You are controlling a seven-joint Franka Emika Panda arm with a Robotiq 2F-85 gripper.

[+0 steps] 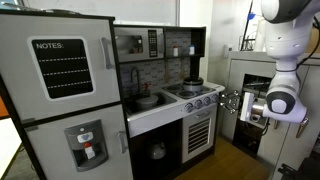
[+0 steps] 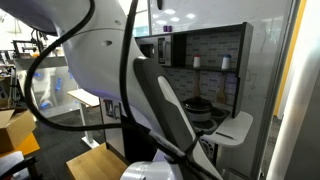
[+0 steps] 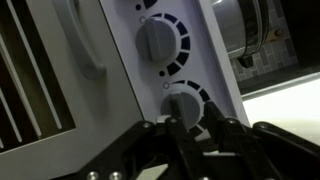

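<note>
A toy kitchen's stove panel fills the middle of the wrist view, with an upper grey knob (image 3: pixel 156 40) and a lower grey knob (image 3: pixel 182 106), each ringed by dark markings. At the lower knob are the dark fingertips of my gripper, partly covering it. How far apart they stand, and whether they touch the knob, is too dark to make out. In exterior view 1 the gripper (image 1: pixel 224 101) is at the right end of the stove front. The arm hides it in exterior view 2.
A dark pot (image 1: pixel 191 87) stands on the stove top. Below the knobs is the oven door (image 1: pixel 197 133) with its handle (image 3: pixel 80 45). A white fridge (image 1: pixel 65 100) stands on the left; the wooden floor (image 1: pixel 232 160) in front looks clear.
</note>
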